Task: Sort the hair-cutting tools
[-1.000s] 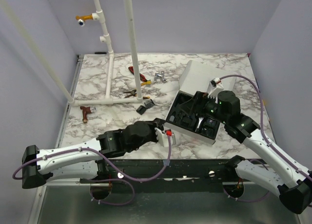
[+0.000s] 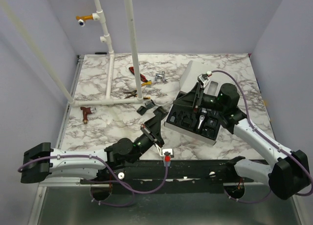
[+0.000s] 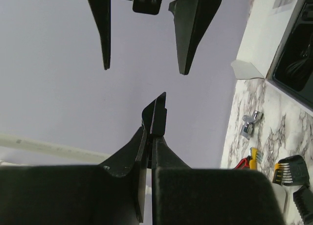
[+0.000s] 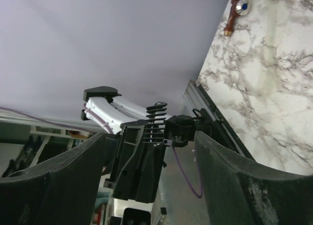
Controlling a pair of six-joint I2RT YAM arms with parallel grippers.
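Observation:
My left gripper (image 2: 157,118) is shut on a black comb guard (image 2: 161,112), whose teeth show in the top and right wrist views; in the left wrist view it appears as a dark edge-on piece (image 3: 154,115). My right gripper hangs to the right of it, over the open case (image 2: 195,122), with fingers apart and nothing between them. The case holds black pieces and a silver tool. On the table are black guards (image 2: 142,110), small silver metal fittings (image 2: 160,77) and red- and yellow-handled tools (image 2: 138,74).
White pipework (image 2: 108,78) with an orange tap stands over the table's left part. A brown tap fitting (image 2: 86,112) lies at the left. Clear marble lies at front left and right of the case.
My left gripper has moved up and turned, lifting the comb guard toward the right gripper, which has risen slightly in the top view, toward the back.

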